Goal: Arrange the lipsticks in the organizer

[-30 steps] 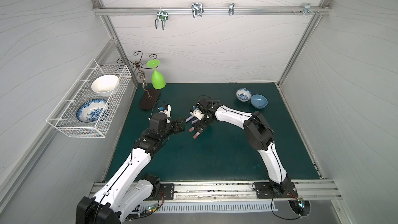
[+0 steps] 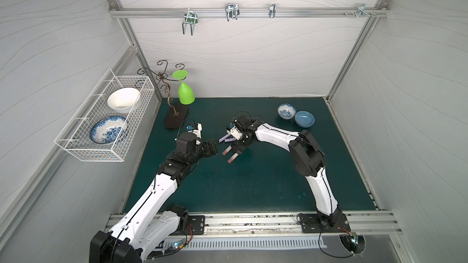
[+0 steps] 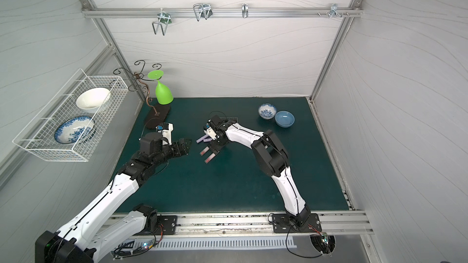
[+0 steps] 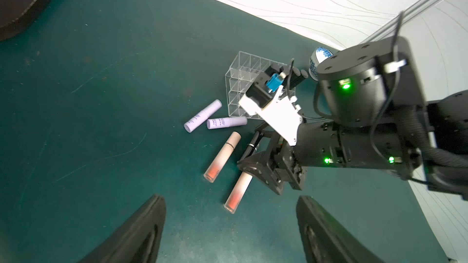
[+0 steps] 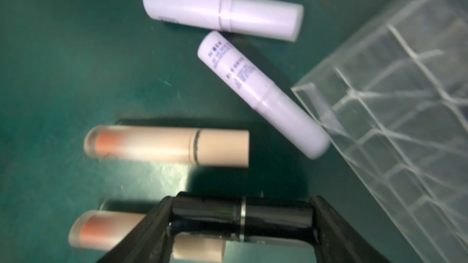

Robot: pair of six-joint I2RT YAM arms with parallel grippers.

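Observation:
Two lilac lipsticks and two cream ones with coral ends lie loose on the table left of the clear organizer. Above the nearer cream lipstick is my right gripper, its fingers wide apart. A black lipstick spans lengthwise between its fingertips, covering part of that cream one; whether both ends are pressed, I cannot tell. Black tube ends show at the organizer's far side, partly hidden by the right hand. My left gripper is open and empty, left of the loose lipsticks.
Two small bowls sit at the back right. At the back left are a dark-based metal stand and a green goblet. A white wire basket hangs on the left wall. The table's front half is clear.
My right hand has shifted slightly right and back, its elbow moving right, uncovering more of the lipsticks. The left arm and the loose lipsticks stay where they were.

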